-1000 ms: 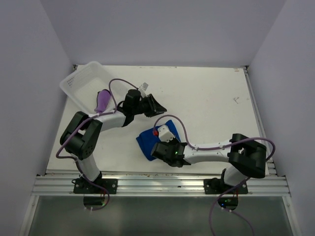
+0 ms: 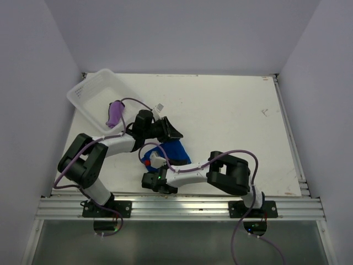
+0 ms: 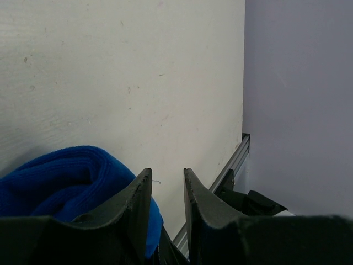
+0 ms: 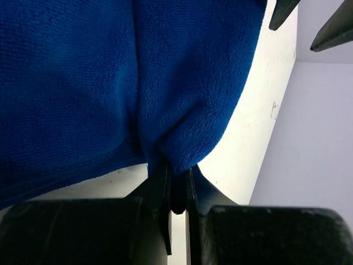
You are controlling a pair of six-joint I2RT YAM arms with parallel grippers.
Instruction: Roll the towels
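A folded blue towel (image 2: 174, 150) lies near the table's front, left of centre, partly covered by both arms in the top view. The right gripper is shut on its bunched edge, seen up close in the right wrist view. Just beyond the towel's far edge is my left gripper (image 2: 174, 134). Its fingers (image 3: 144, 185) are spread in the left wrist view, with the table, the towel's edge and part of the black right arm seen between them and towel folds (image 3: 102, 165) beside and below the left one. Those same open fingertips (image 4: 284, 11) show at the right wrist view's upper right corner.
At the back left stands a white basket (image 2: 88, 83) with a purple rolled towel (image 2: 115, 114) in it. The table's back and right side (image 2: 237, 110) are otherwise bare. Both arms reach in close together over the front left half.
The right arm has shifted left, and the blue towel has moved left with it. My left gripper has come down toward the towel, closer to the front.
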